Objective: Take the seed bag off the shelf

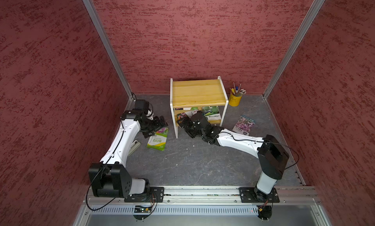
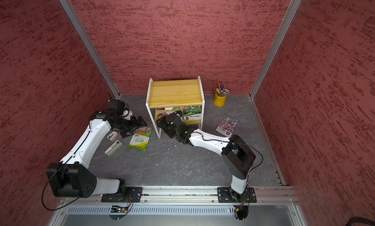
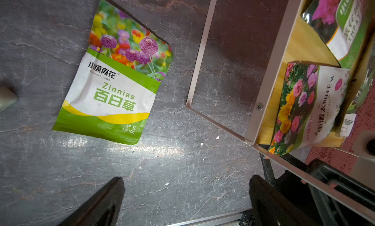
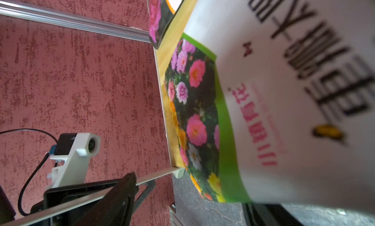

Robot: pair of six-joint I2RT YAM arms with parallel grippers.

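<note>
On the shelf (image 1: 199,92) stands a seed bag with mixed flowers and a white panel (image 3: 300,104), at the left end of the lower board. It looms large in the right wrist view, where the same flower bag (image 4: 250,120) slants over the board's edge. My right gripper (image 1: 186,127) is right in front of it, its fingers apart; the bag's lower edge overlaps one of the fingers (image 4: 265,214). Whether they touch cannot be told. Left of the shelf, my left gripper is open and empty above the floor. A green and white Zinnias bag (image 3: 109,97) lies flat beneath it.
Other bags stand on the shelf, among them a green one (image 1: 211,111) at its right end. Another flower bag (image 1: 244,125) lies right of the shelf, near a yellow cup of brushes (image 1: 234,99). The shelf's white frame (image 4: 160,174) is close to my right gripper. The front floor is clear.
</note>
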